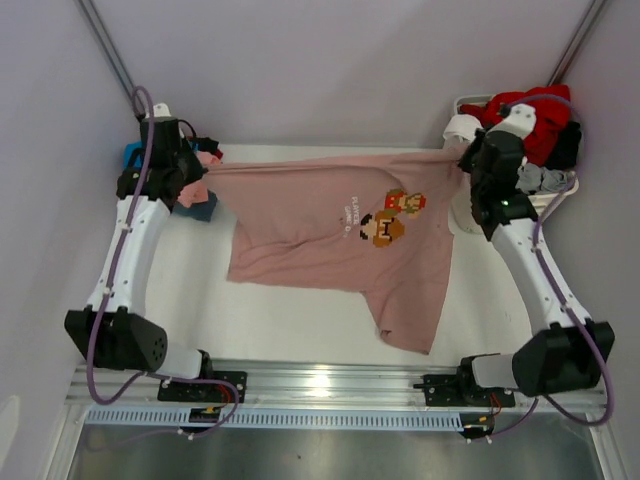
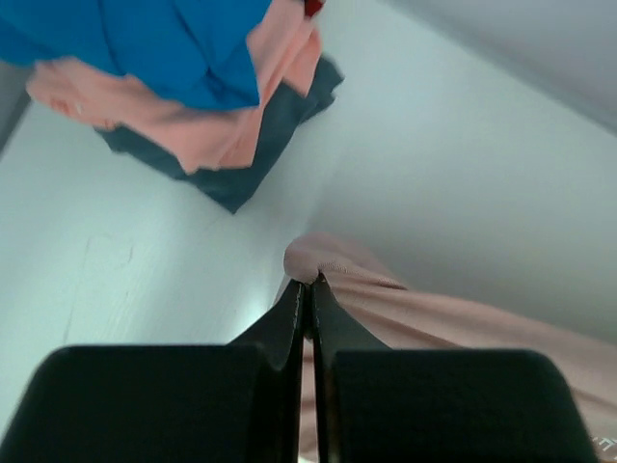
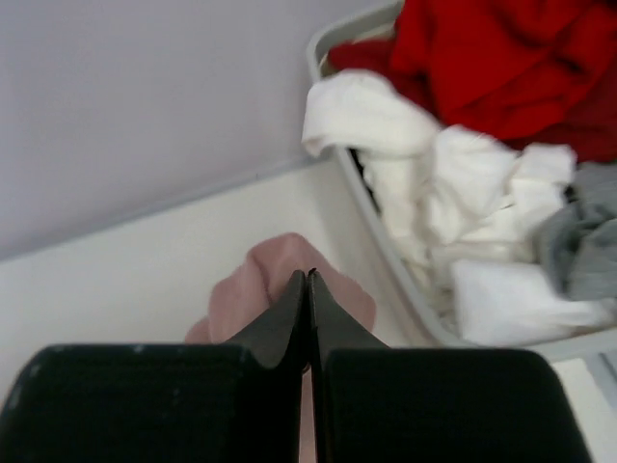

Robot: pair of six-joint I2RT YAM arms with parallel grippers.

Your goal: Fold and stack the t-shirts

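Observation:
A dusty-pink t-shirt [image 1: 310, 215] with a cartoon print spreads between my two arms, its far edge drawn straight and taut. In the left wrist view my left gripper is shut on a gathered corner of this pink shirt [image 2: 339, 258]. My right gripper is shut on the other far corner, and a fold of the shirt [image 3: 280, 258] bunches around its fingertips. The shirt's near side rests on the white table, with one part reaching further towards the front right.
Folded shirts, with a blue one [image 2: 217, 58] on top, are stacked at the back left, close to my left gripper. A white laundry basket [image 3: 371, 217] with red, white and grey clothes stands back right, beside my right gripper. White table [image 1: 180, 290] shows bare at the front.

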